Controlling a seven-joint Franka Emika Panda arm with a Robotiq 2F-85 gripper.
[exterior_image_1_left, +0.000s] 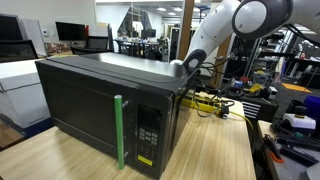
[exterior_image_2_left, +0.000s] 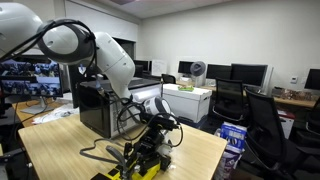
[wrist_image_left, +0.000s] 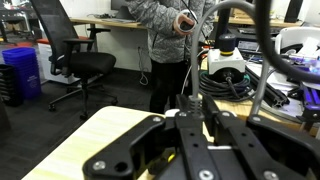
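My gripper points out over the table's far part in the wrist view, its black fingers close together. It looks shut on something dark, too hidden to name. A grey cable (wrist_image_left: 262, 70) loops above and to the right of it. A black microwave (exterior_image_1_left: 105, 105) with a green strip (exterior_image_1_left: 119, 132) on its front stands on the wooden table (exterior_image_1_left: 215, 148), its door shut. My arm (exterior_image_1_left: 207, 45) reaches down behind the microwave's right end. In exterior view 2, dark cables and hardware crowd round the gripper and hide its fingertips.
Yellow objects (exterior_image_2_left: 145, 172) and a loose cable (exterior_image_2_left: 100, 148) lie low near the gripper. Office chairs (exterior_image_2_left: 280, 128) and a blue box (exterior_image_2_left: 232, 140) stand beyond the table. In the wrist view, a person (wrist_image_left: 170, 45) is at the back. Bare table shows before the microwave.
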